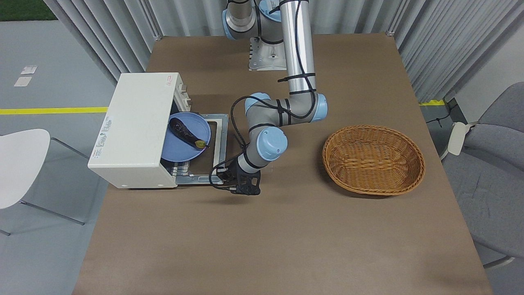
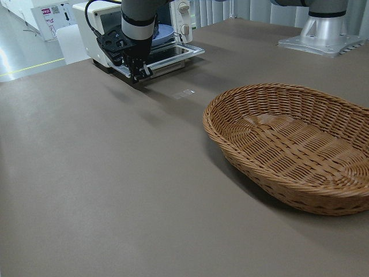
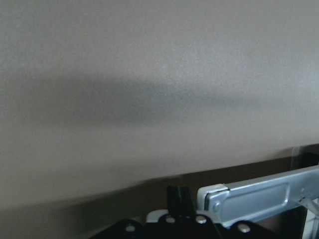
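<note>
A white toaster oven (image 1: 131,128) has its metal door (image 3: 256,196) lowered, with a blue plate (image 1: 179,150) inside the opening and a dark eggplant (image 1: 184,132) on it. My black gripper (image 1: 236,184) hangs low at the front end of that door; in the left view the gripper (image 2: 138,69) is near the table top at the door's near corner. In the wrist view its fingertips (image 3: 179,196) appear beside the door's corner. Whether the fingers are shut or hold anything is hard to tell.
An oval wicker basket (image 1: 373,157) stands on the table right of the arm. The front of the brown table (image 1: 285,246) is clear. A white chair and a grey chair stand beyond the side edges. The arm's base is at the back.
</note>
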